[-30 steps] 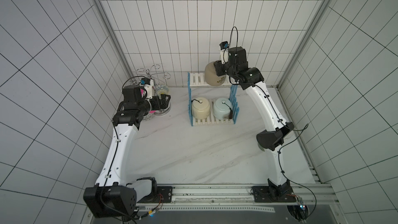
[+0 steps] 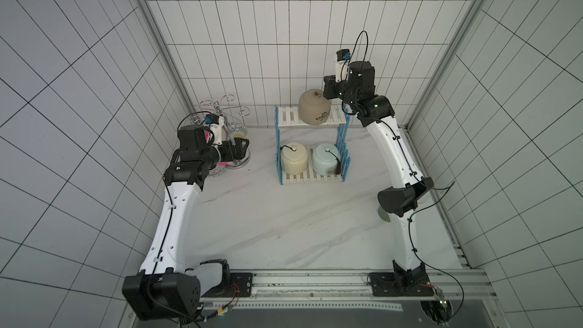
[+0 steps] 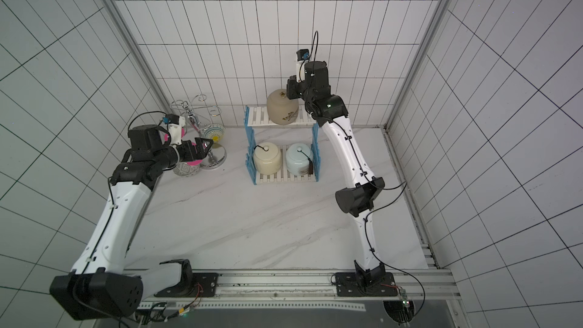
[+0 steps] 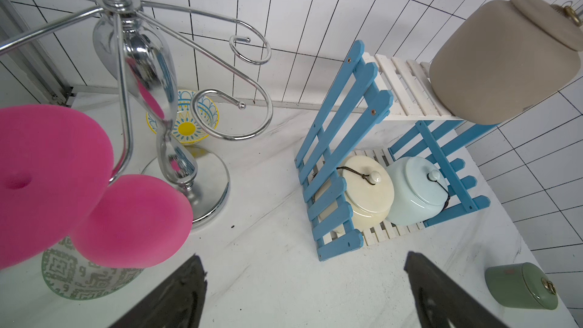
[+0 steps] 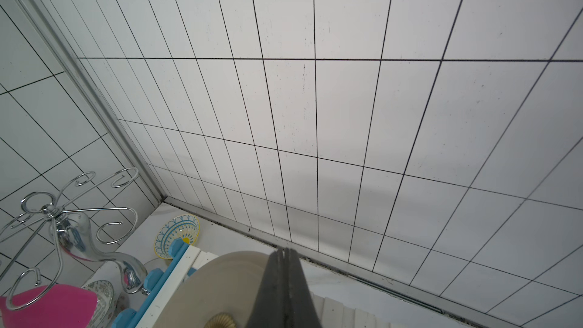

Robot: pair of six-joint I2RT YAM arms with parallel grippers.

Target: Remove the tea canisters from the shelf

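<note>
A taupe canister (image 2: 314, 107) stands on the top board of the blue-sided white shelf (image 2: 311, 178). On the lower board sit a cream canister (image 4: 367, 189) and a pale blue one (image 4: 414, 189), side by side. A green canister (image 4: 517, 285) is on the table to the right, mostly hidden by my right arm in the top left view. My right gripper is shut with nothing between its fingers, at the right of the taupe canister's lid and slightly above it. Far left, my left gripper is wide open and empty.
Near my left gripper is a chrome stand (image 4: 133, 42) with curled arms and pink cups (image 4: 136, 221). A patterned bowl (image 4: 185, 122) sits behind its base. White tiled walls (image 2: 303, 21) close in the back and sides. The table's front half is clear.
My right gripper closed its fingers at the lid of the taupe canister but didn't get hold of it. My right gripper has moved right and up, off from over the taupe canister's lid. That canister has shifted very slightly on the top board. The left arm has stayed still.
</note>
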